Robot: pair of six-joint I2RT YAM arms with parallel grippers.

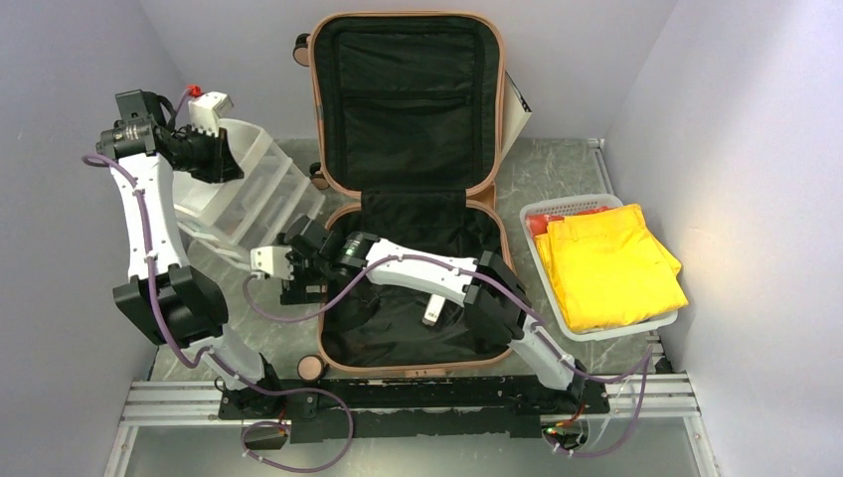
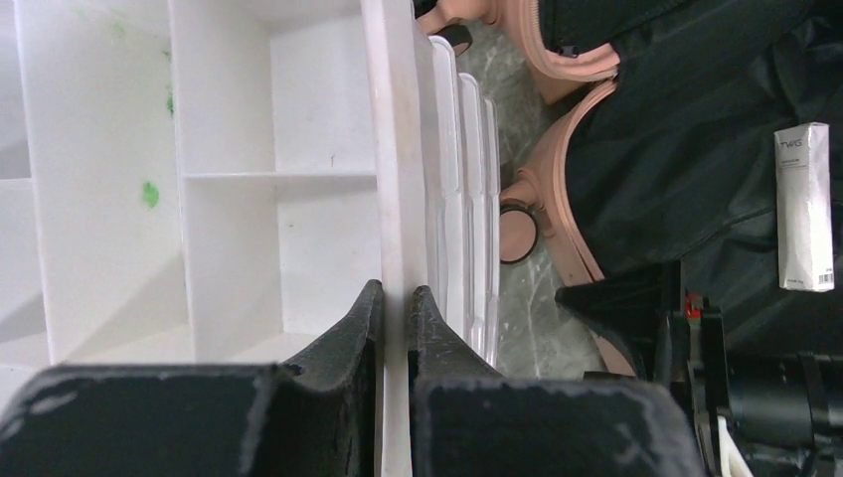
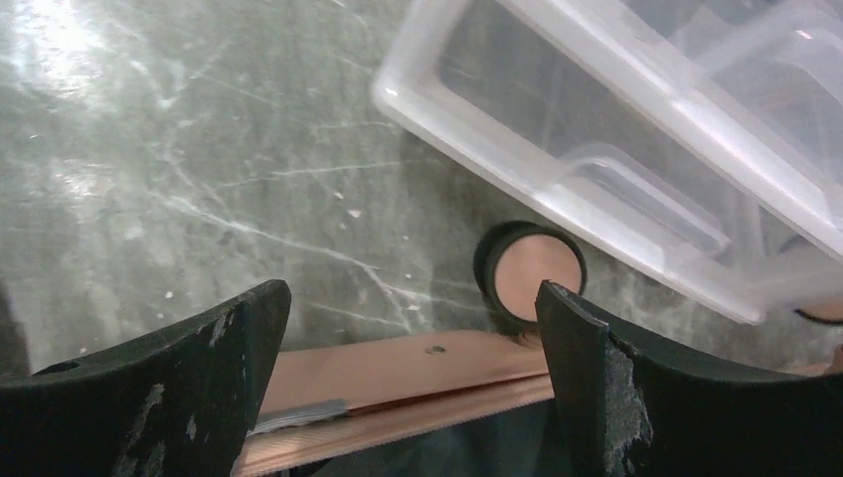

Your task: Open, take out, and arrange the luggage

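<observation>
A translucent white drawer organizer [image 1: 249, 199] stands at the left. My left gripper is shut on its white upper rim, with compartments visible beside it in the left wrist view. My right gripper is open above the left edge of the open suitcase [image 1: 358, 338], beside the organizer's lower drawers [image 3: 587, 169], with nothing between its fingers. A white narrow box [image 2: 803, 209] lies in the suitcase's black lower half, partly behind the right arm in the top view.
A grey basket [image 1: 543, 280] with folded yellow clothing [image 1: 606, 268] and a red item sits at the right. The suitcase lid [image 1: 408, 99] stands open at the back. Some bare floor shows between the organizer and suitcase.
</observation>
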